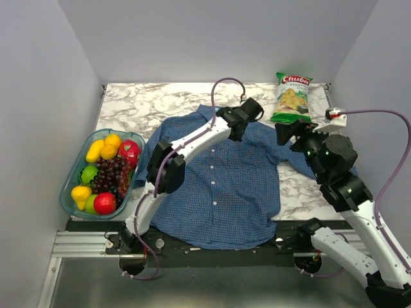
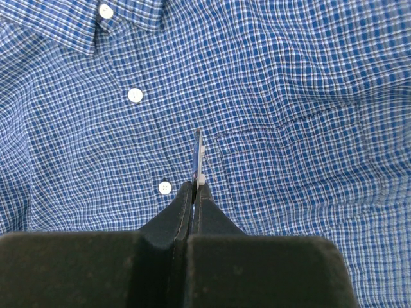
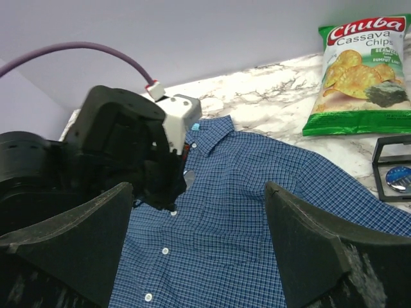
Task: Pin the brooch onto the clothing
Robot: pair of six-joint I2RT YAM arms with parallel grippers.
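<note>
The blue checked shirt (image 1: 212,205) lies spread on the marble table. My left gripper hangs above its chest area, right of the button row, shut on the brooch (image 2: 198,160), a thin disc seen edge-on with a pin along its side. In the right wrist view the disc (image 3: 189,179) is partly hidden by the left gripper. My right gripper (image 1: 292,131) stands raised over the shirt's right side, open with nothing visible between its fingers.
A fruit bin (image 1: 70,186) sits at the left. A chips bag (image 1: 292,99) lies at the back right, near a black frame with a blue item (image 3: 399,179).
</note>
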